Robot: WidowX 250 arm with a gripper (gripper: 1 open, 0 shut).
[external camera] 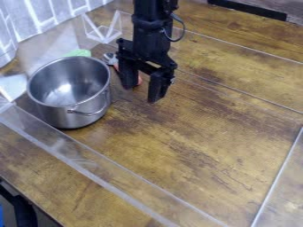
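Note:
My black gripper (pixel 144 78) hangs low over the wooden table, right of the steel pot (pixel 67 89). A small red object (pixel 138 85) is mostly hidden behind it. Whether the fingers are open or shut, or hold anything, I cannot tell.
A green item (pixel 74 54) and a white object (pixel 12 87) lie near the pot on the left. The table (pixel 207 142) is bare to the right and in front, with clear strips along its edges.

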